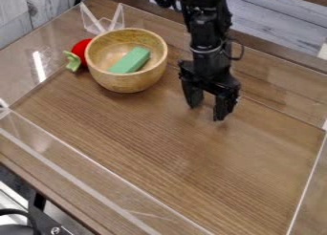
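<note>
The dark gripper point(208, 92) on its black arm reaches down from the top centre to just above the wooden table point(153, 172), right of a wooden bowl point(121, 81). It is open, and I see nothing held in it. A green block point(129, 60) lies in the bowl.
A red object with green point(76, 53) lies just left of the bowl. The front and right of the table are clear. A dark round object sits at the bottom left corner, partly out of view.
</note>
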